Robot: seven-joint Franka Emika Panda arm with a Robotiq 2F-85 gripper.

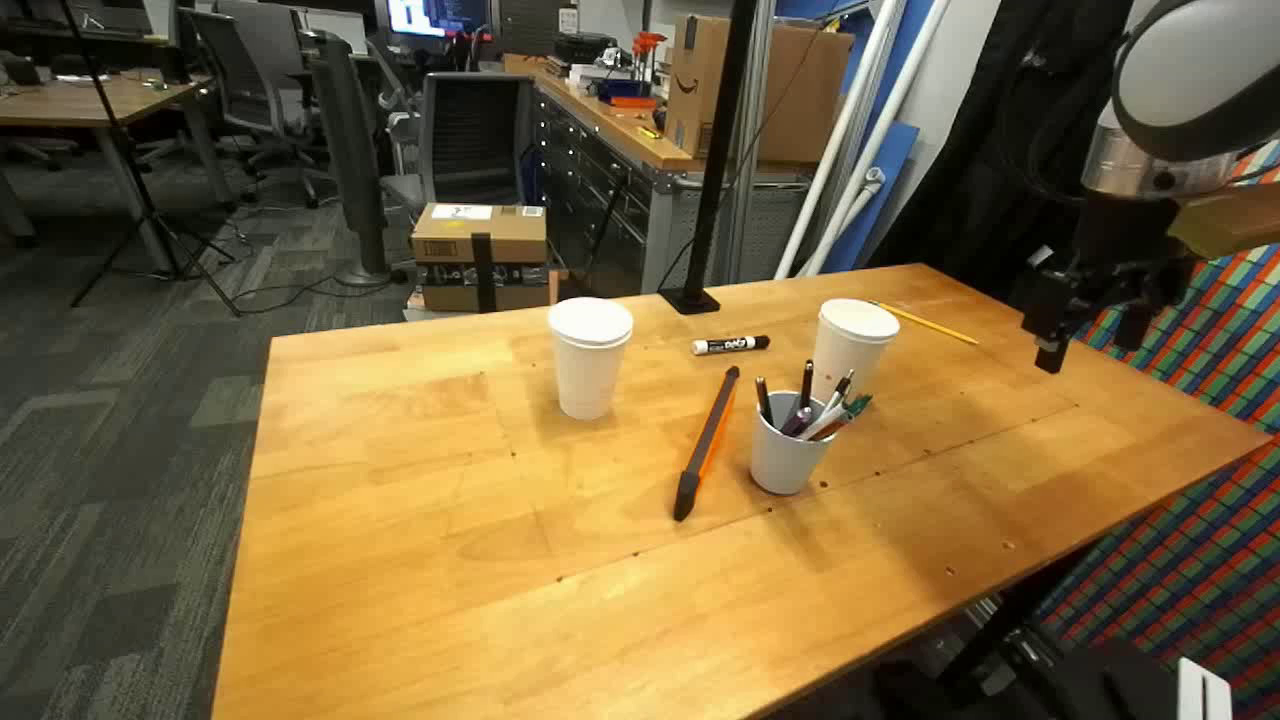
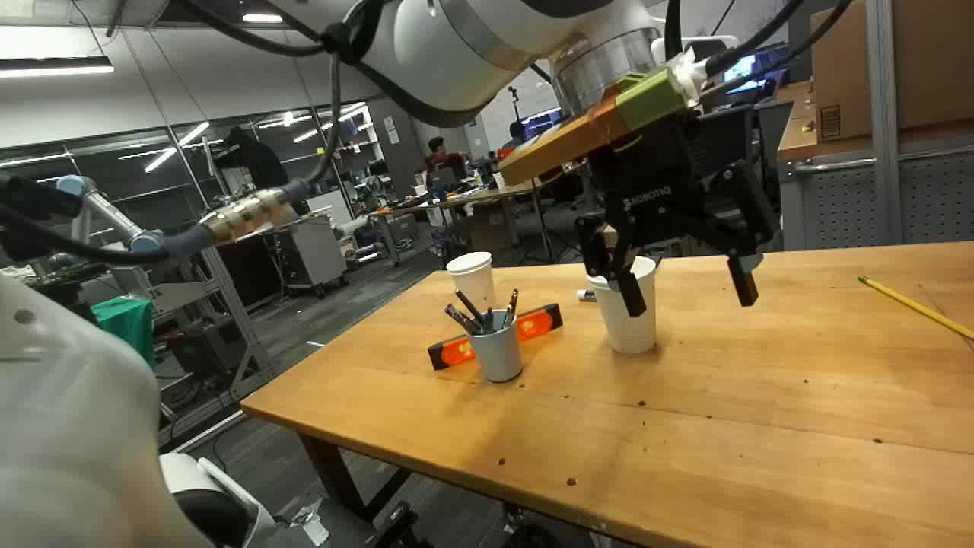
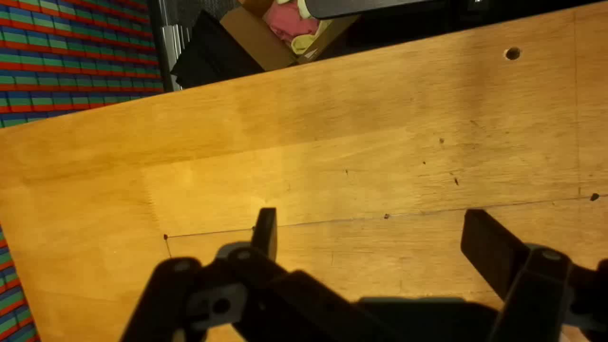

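Above the table, my gripper stands open, with only bare wood visible between its fingers in the wrist view. Exterior view 1 has the gripper (image 1: 1086,348) at the right, apart from all the objects. A small cup (image 1: 782,462) holds several pens and markers (image 1: 818,414). Behind it stands a white paper cup (image 1: 849,342), and another white cup (image 1: 589,360) is farther left. Between the cups lie an orange and black level (image 1: 705,444) and a black and white marker (image 1: 729,344). A yellow pencil (image 1: 926,322) rests near the back edge.
The wooden table (image 1: 480,576) is clear across its front and left side. A black post (image 1: 708,180) rises from its back edge. In the wrist view, an open box (image 3: 290,28) with cloth in it sits beyond the table's edge.
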